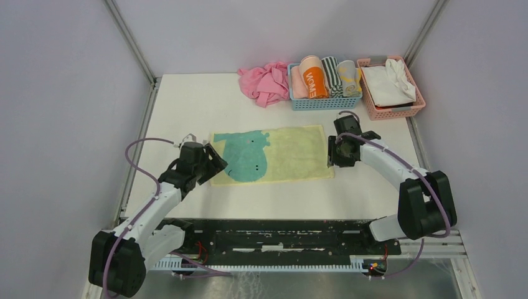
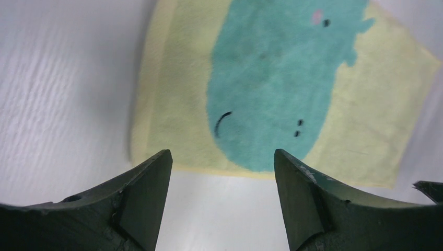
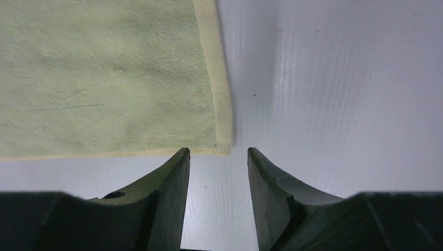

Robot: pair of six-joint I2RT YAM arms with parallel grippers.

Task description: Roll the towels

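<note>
A pale yellow towel [image 1: 296,152] with a teal animal figure lies spread flat across the middle of the white table. Over its left edge hovers my left gripper [image 1: 218,163], open and empty. In the left wrist view the towel [image 2: 177,104] shows its left hem and near left corner ahead of the fingers [image 2: 149,191]. My right gripper [image 1: 332,154] is open at the towel's right edge. The near right corner of the towel [image 3: 141,99] appears just beyond the right fingertips in the right wrist view, with nothing between them.
Behind the towel lies a crumpled pink cloth [image 1: 266,84]. Beside it stands a blue basket [image 1: 324,104] with rolled towels, then a pink basket [image 1: 398,111] holding white cloth. The table [image 1: 187,103] is bare at the back left and along the front.
</note>
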